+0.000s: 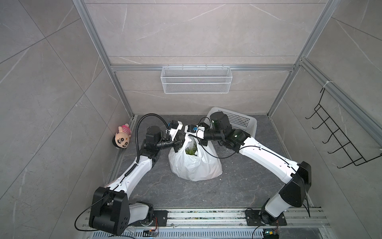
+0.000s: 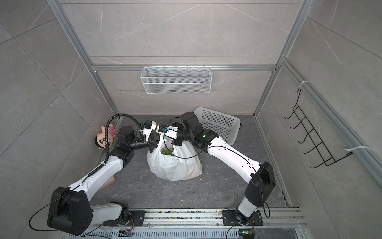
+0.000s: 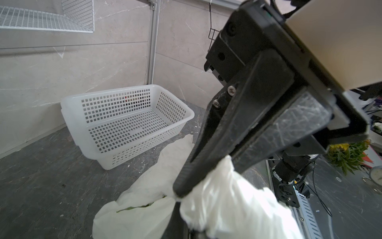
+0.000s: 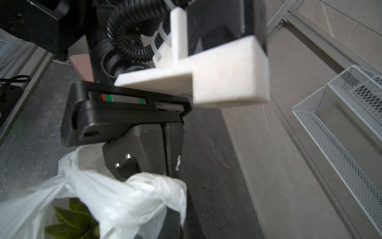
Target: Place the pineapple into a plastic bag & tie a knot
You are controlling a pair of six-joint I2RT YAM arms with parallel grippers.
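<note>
A white plastic bag stands on the dark floor in the top left view. Green pineapple leaves show through its narrow opening; the fruit's body is hidden. My left gripper is shut at the left of the bag's mouth. Close beside it, my right gripper is shut over the top edge. In the left wrist view, bunched bag film lies against the right gripper's fingers. The right wrist view shows film covering the lower left fingers. Whether either gripper pinches any film cannot be made out.
A white perforated basket stands behind the right arm. A wire rack hangs on the back wall, and black hooks on the right wall. A doll lies at the left wall. Floor in front of the bag is clear.
</note>
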